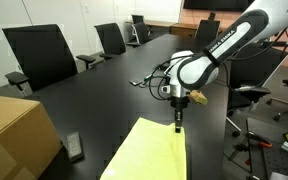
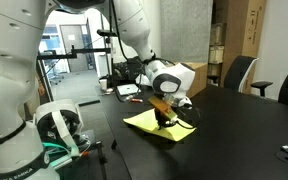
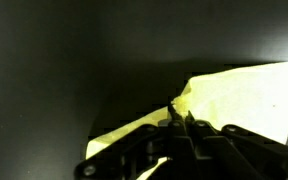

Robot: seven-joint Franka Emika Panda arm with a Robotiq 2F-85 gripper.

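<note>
A yellow cloth (image 1: 144, 152) lies on the black table, and my gripper (image 1: 178, 128) is at its far right corner. The fingers are shut on that corner, with a pinched fold of yellow cloth (image 3: 184, 101) rising between them in the wrist view. From the other side, the cloth (image 2: 144, 123) spreads flat beside and behind the gripper (image 2: 163, 123). Most of the cloth still rests on the table; how high the held corner is cannot be told exactly.
On the left stands a cardboard box (image 1: 19, 140), with a grey remote-like object (image 1: 75, 147) near it. A tablet-like device (image 1: 174, 72) and cables lie behind the arm. The dark table (image 2: 224, 140) is clear around the cloth.
</note>
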